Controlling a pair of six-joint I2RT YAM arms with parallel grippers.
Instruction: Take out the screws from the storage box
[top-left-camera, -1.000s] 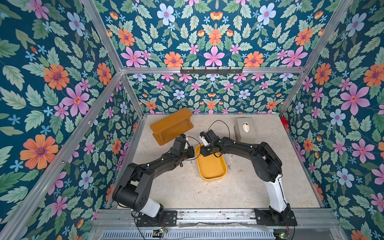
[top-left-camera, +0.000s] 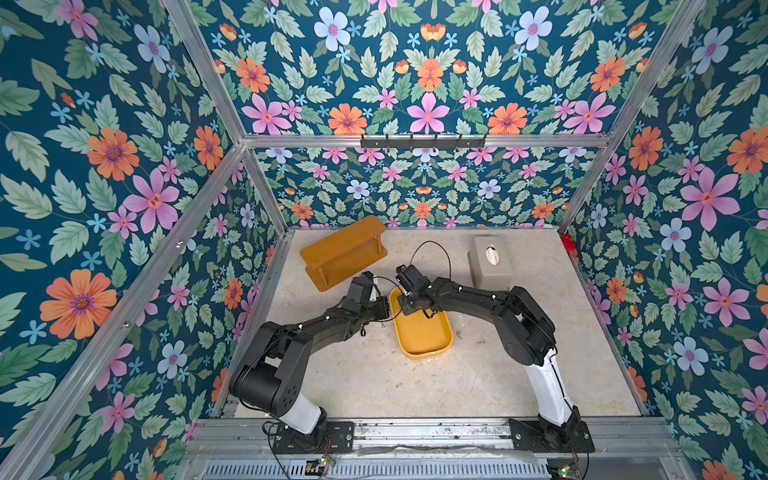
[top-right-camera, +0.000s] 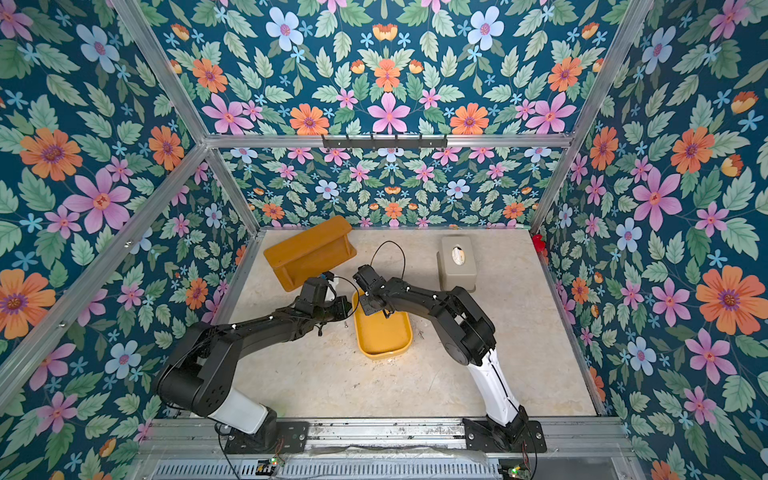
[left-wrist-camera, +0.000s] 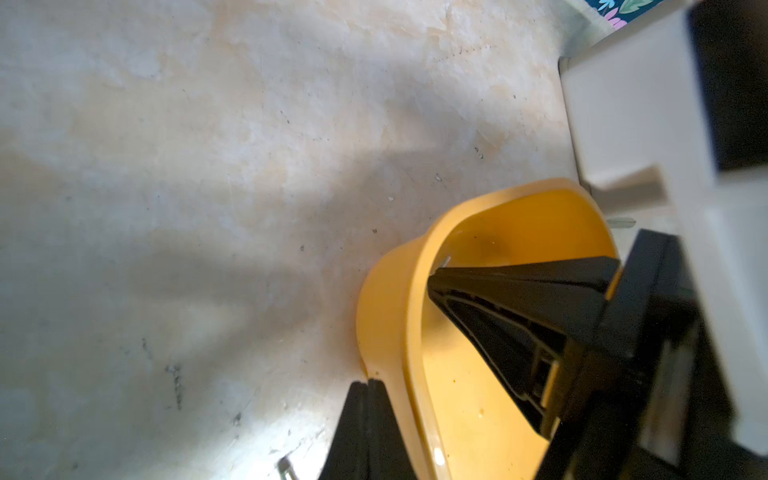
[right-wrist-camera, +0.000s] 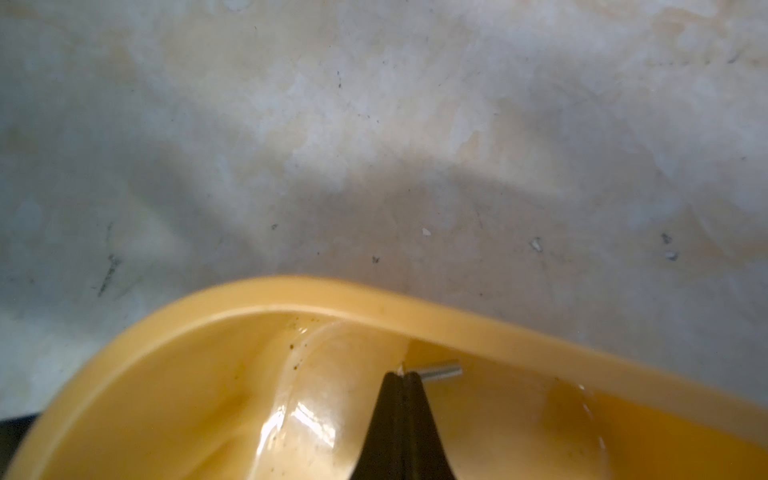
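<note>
The yellow storage box (top-left-camera: 424, 342) stands mid-table, with both arms at its far end. Inside it, a silver screw (right-wrist-camera: 441, 370) lies by the far wall, its left end at the tips of my right gripper. The right fingers are shut together, and nothing shows between them. In the left wrist view, the right gripper's dark fingers (left-wrist-camera: 520, 292) reach down into the box. My left gripper is shut just outside the box's side wall (left-wrist-camera: 388, 308), close to its rim, with nothing visible between the tips. From above, the arms hide the box's far end.
Outside the box, a small metal piece (left-wrist-camera: 286, 467) lies near the left fingers. Tiny pieces (top-left-camera: 481, 342) lie right of the box. A brown shelf (top-left-camera: 348, 254) stands back left, and a grey tissue box (top-left-camera: 490, 262) back right. The front table is clear.
My right gripper has moved left and turned over the far end of the box. The box's near edge has shifted very slightly away. The left arm has barely moved.
</note>
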